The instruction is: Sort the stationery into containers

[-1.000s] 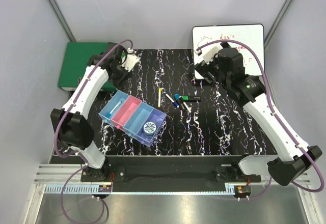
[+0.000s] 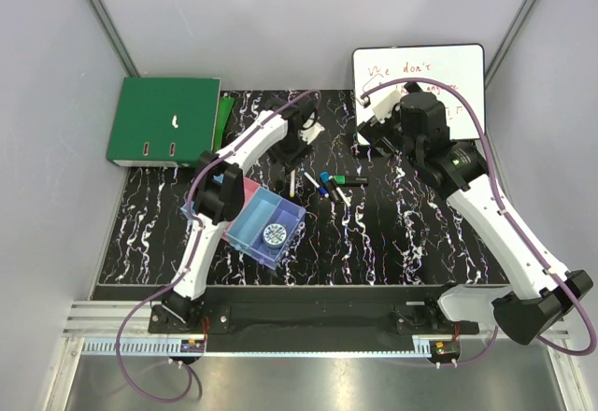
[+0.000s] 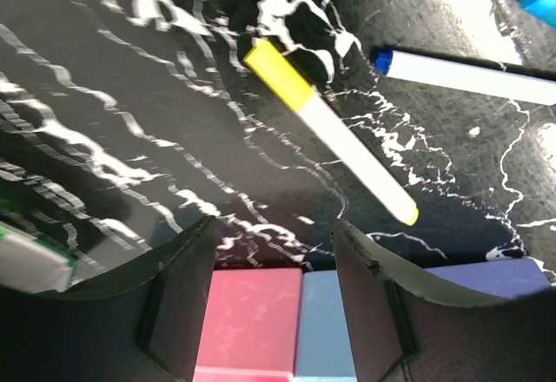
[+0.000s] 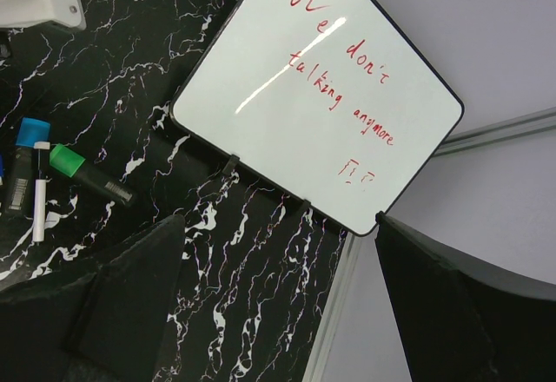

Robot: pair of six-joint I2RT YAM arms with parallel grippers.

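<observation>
A yellow-and-white marker (image 3: 330, 130) lies on the dark marbled table, just ahead of my left gripper. That gripper is open and its fingers are empty; the marker is clear of both. To the marker's right lies a white pen with blue ends (image 3: 469, 76). In the top view the divided box (image 2: 250, 233) has pink, blue and purple compartments, and a round tape-like item (image 2: 274, 234) sits in the purple one. My left arm covers the box's left end. Near the whiteboard, my right gripper stands open with nothing between its fingers.
Green-capped (image 4: 94, 175) and blue-capped (image 4: 23, 165) dark markers lie mid-table beside a slim white pen (image 4: 39, 200). The whiteboard (image 4: 304, 87) leans at the back right, a green folder (image 2: 163, 117) at the back left. The table's front right is clear.
From beside the green folder, my left arm swung right, past the box's left end, to near the yellow marker. More recently it shifted only slightly. My right arm stayed still.
</observation>
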